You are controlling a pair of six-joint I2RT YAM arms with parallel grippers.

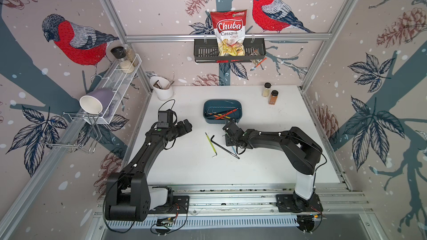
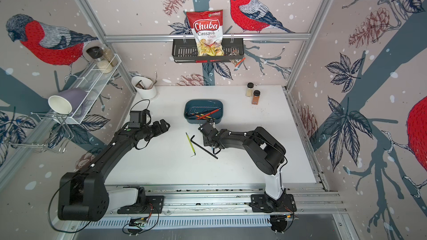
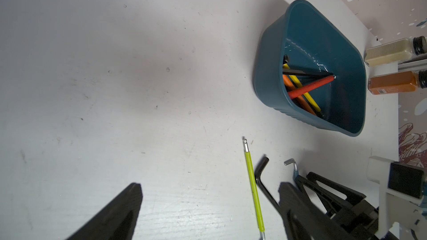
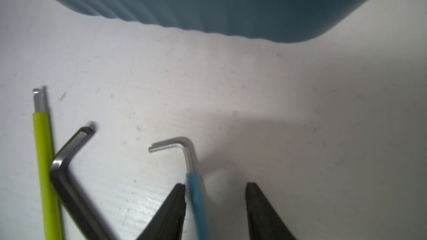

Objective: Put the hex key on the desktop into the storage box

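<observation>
The teal storage box [image 1: 222,118] holds several coloured tools. On the desk before it lie a lime-green hex key [image 3: 252,186], a black hex key [image 4: 75,195] and a blue-handled hex key [image 4: 195,200] with a bent silver tip. My right gripper is low over the blue one, open, its fingers either side of or just beside the handle, near the left finger. My left gripper hangs over the left part of the desk, open, with nothing between its fingers.
Two spice jars [image 1: 273,97] stand at the back right, a white utensil cup [image 1: 162,93] at the back left. A wire shelf [image 1: 106,106] is on the left wall. The front of the desk is largely clear.
</observation>
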